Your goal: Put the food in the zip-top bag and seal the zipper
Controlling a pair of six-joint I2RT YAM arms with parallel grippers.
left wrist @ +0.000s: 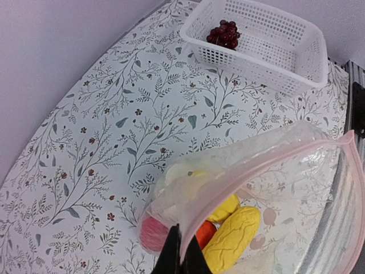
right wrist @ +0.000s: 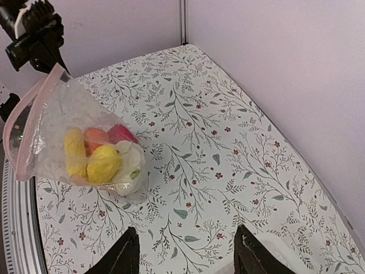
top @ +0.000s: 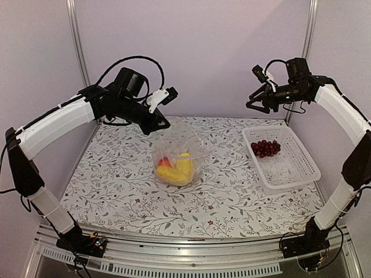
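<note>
A clear zip top bag [top: 178, 145] stands near the middle of the table with food inside. Yellow pieces [left wrist: 232, 238] and red ones [left wrist: 206, 233] show through its wall. My left gripper [top: 155, 123] is shut on the bag's rim, whose pink zipper edge [left wrist: 212, 201] runs up from the fingertips in the left wrist view; the mouth gapes. Dark red grapes [top: 265, 148] lie in the white basket [top: 283, 184] at the right. My right gripper [top: 262, 105] is above and behind the basket, its fingers [right wrist: 124, 254] apart and nothing between them.
Bare patterned tablecloth [top: 110, 179] spreads left of the bag and in front of it. A free strip separates bag and basket. Walls bound the back and both sides.
</note>
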